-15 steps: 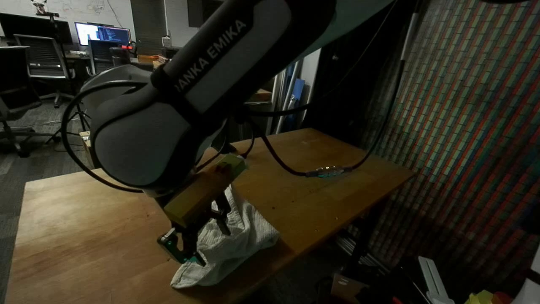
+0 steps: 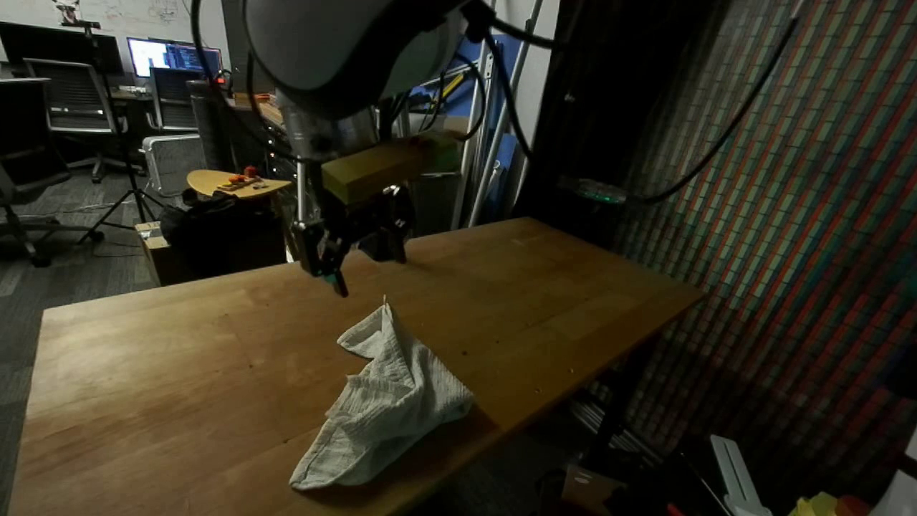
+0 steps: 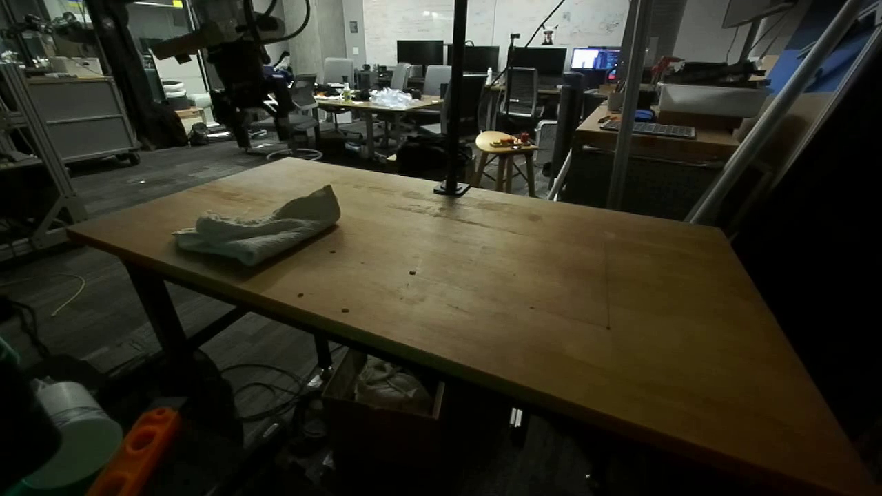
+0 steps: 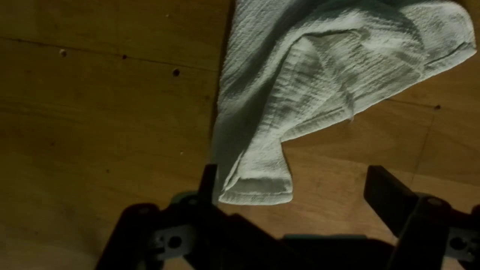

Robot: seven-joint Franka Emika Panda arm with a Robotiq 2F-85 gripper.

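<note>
A pale, crumpled cloth [image 2: 395, 391] lies folded over itself near the front edge of the wooden table [image 2: 198, 370]. In exterior view 2 the same cloth [image 3: 260, 231] rests at the table's left end, one corner raised. My gripper [image 2: 371, 276] hangs in the air above the table, beyond the cloth's far tip, with its fingers apart. From the wrist, the cloth [image 4: 324, 76] stretches upward from a narrow hemmed end, which appears between the spread fingers, nearer the left one. Nothing is gripped.
Most of the tabletop is bare, including the wide stretch on the right in exterior view 2. A black post [image 3: 451, 149] rises at the far table edge. Behind the table stands a small stool [image 2: 236, 182] with items on it.
The arm has lifted and drawn back from low over the cloth towards the table's far side. The cloth appears to lie where it was, now uncovered.
</note>
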